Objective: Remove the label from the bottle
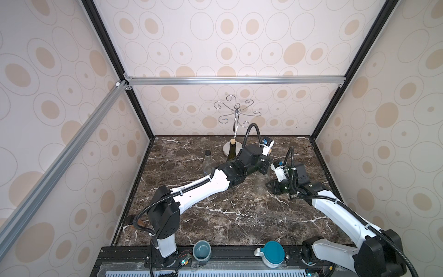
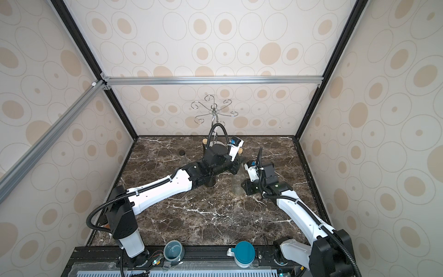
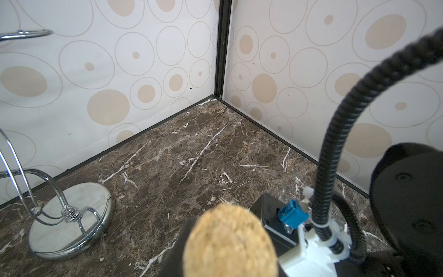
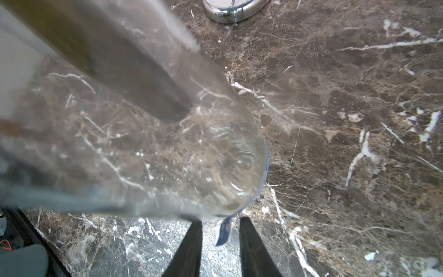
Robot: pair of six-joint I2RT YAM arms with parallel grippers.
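Note:
A clear glass bottle (image 4: 221,152) fills much of the right wrist view, tilted, with its rounded base end toward the centre. Its cork (image 3: 229,244) shows at the bottom of the left wrist view. My left gripper (image 2: 236,161) is shut on the bottle near its upper end; the fingers are mostly hidden. A small bluish strip (image 4: 224,231), perhaps a label edge, hangs from the bottle's base edge. My right gripper stands part open, its fingertips on either side of that strip, with gaps showing. The rest of any label cannot be made out.
Behind my left arm stand a dark corked bottle (image 1: 231,150) and a clear bottle with a black cap (image 1: 207,159). A chrome stand with a round base (image 3: 69,221) is at the back. A blue cup (image 1: 201,250) and teal-lidded mug (image 1: 273,253) are at the front edge.

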